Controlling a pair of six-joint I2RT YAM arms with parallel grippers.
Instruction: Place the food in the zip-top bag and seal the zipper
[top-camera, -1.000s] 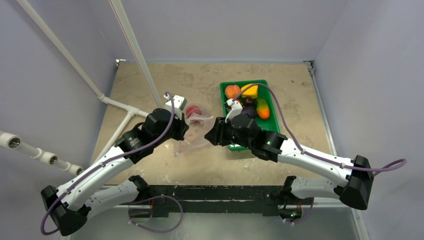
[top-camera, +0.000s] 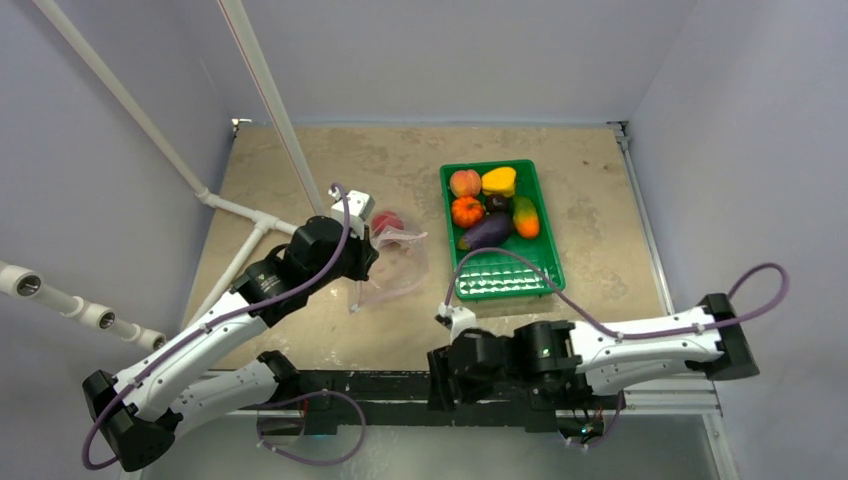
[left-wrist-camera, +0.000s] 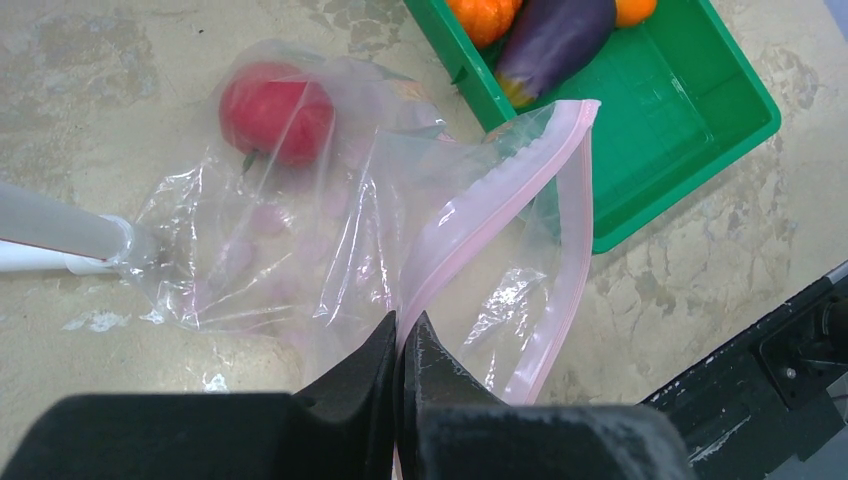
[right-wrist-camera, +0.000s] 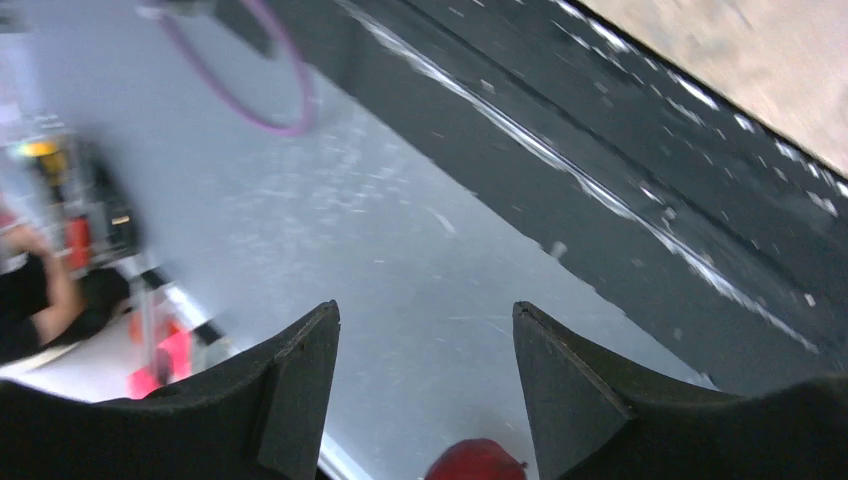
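Observation:
A clear zip top bag with pink zipper strips lies open on the table, a red food item inside it. My left gripper is shut on the bag's zipper edge, holding it up. My right gripper is down past the table's front edge, part open, with a red object low in its view behind the fingers; whether it touches that object is unclear.
A green tray at the right holds several vegetables and fruits, including an eggplant. White pipes stand at the left. The table's front strip is dark.
My right arm has moved away from the bag and tray, toward the front edge of the table, uncovering the tray. My left arm has stayed in place.

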